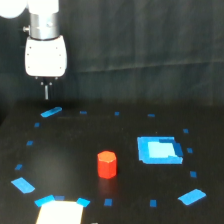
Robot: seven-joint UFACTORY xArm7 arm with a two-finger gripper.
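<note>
A red hexagonal block sits on the dark table, left of centre and toward the front. To its right is a blue square outline around a white patch. My gripper hangs from the white arm at the upper left, pointing down, well behind the block and apart from it. It appears only as a thin dark tip, too small to show how its fingers stand. Nothing can be made out hanging from it.
Small blue marks dot the table. Larger blue strips lie at the left front, right front and below the arm. A pale object is cut off by the bottom edge. Between block and square the surface is clear.
</note>
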